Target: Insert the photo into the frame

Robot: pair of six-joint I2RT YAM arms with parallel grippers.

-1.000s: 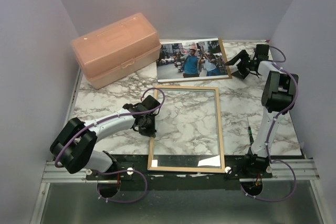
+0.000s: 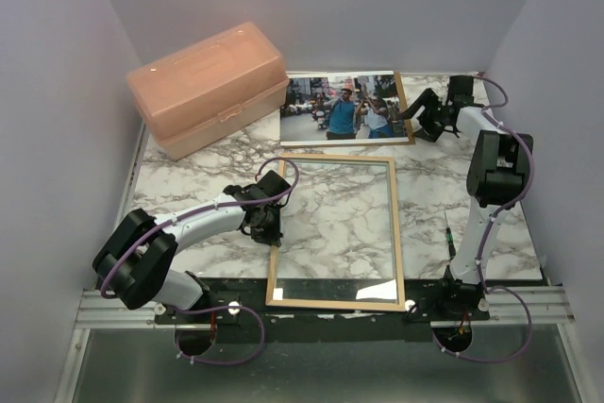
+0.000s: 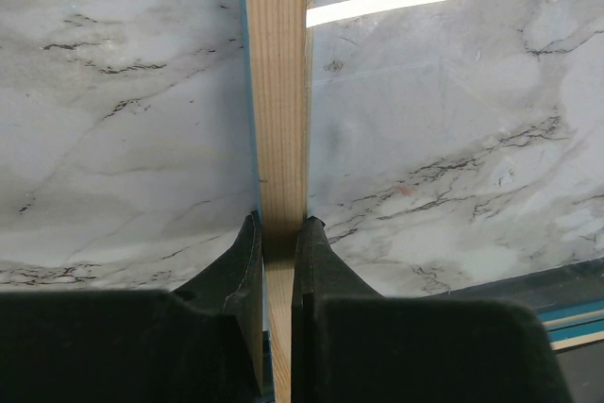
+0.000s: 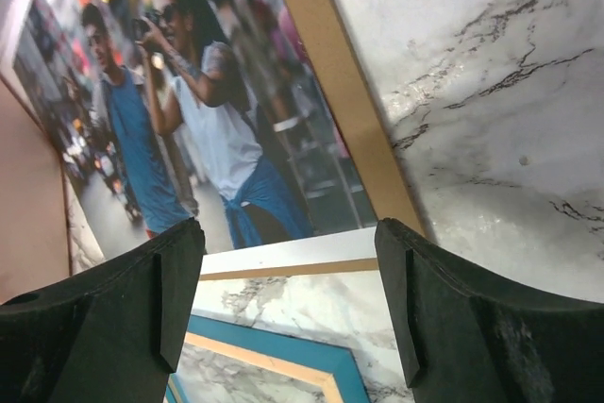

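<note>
An empty wooden frame (image 2: 395, 233) with a clear pane lies front centre. My left gripper is shut on its left wooden side, seen close in the left wrist view. The photo (image 2: 335, 106) of two people lies at the back centre on a brown backing board (image 4: 340, 82), whose edges show along its right and near sides. My right gripper is at the photo's right end, fingers apart over its white edge and the board; whether they touch it I cannot tell.
A salmon plastic case (image 2: 203, 82) sits at the back left. A thin dark pen-like item (image 2: 449, 241) lies on the marble at right. Walls bound the sides and back.
The right arm has shifted slightly leftward at the back, and the photo with its board has moved a little left. The left arm is nearly still.
</note>
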